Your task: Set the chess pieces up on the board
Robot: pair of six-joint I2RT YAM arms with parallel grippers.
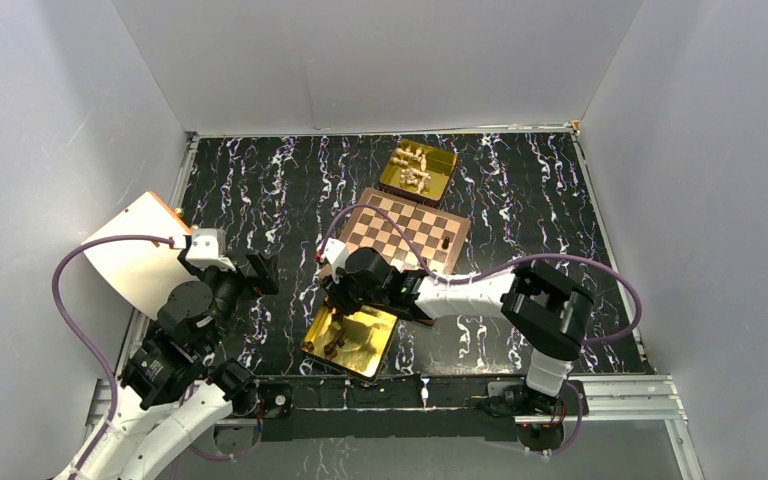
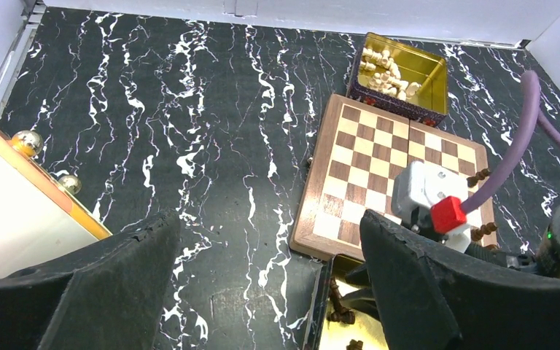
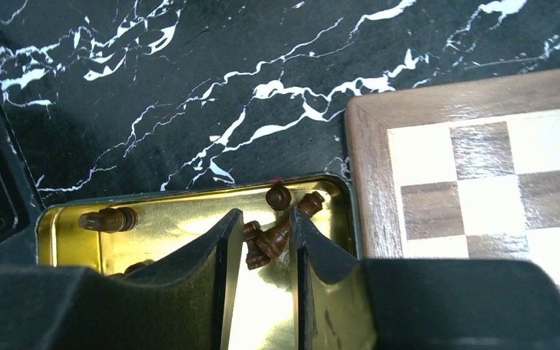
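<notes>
The wooden chessboard lies mid-table, a few dark pieces along its right side in the left wrist view. Dark brown pieces lie and stand in the gold tray in front of it. My right gripper is over that tray, fingers part open just above a cluster of pieces at its back corner; I cannot tell that anything is between them. My left gripper hangs at the left, open and empty, over bare table.
A second gold tray with light pieces stands behind the board. A white panel with round metal knobs stands at the left. The back-left and right table areas are clear.
</notes>
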